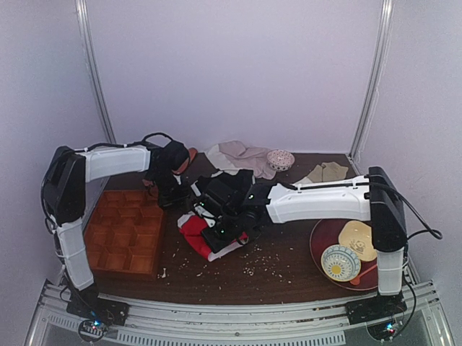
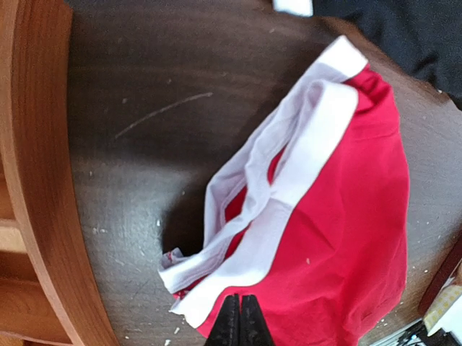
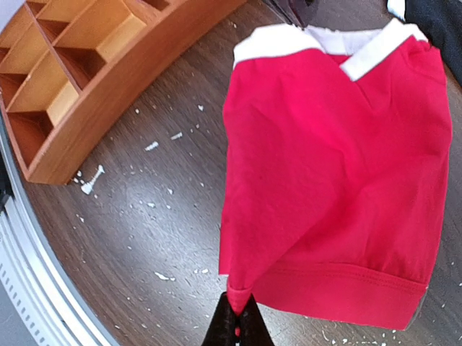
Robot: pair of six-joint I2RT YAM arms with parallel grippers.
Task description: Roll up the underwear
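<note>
The red underwear [image 2: 339,238] with white waistband lies on the dark table, partly under my right arm in the top view. My left gripper is shut, its tips over the red fabric near the waistband, with nothing visible held. My right gripper is shut on a narrowed corner of the red underwear [image 3: 339,180], which stretches down to its fingertips.
A wooden compartment box [image 1: 123,238] stands left of the underwear. Black cloth [image 2: 404,36] lies behind it, pale cloths [image 1: 245,155] and a bowl [image 1: 280,160] farther back. A round tray with dishes [image 1: 325,281] is at right. Small crumbs litter the front table.
</note>
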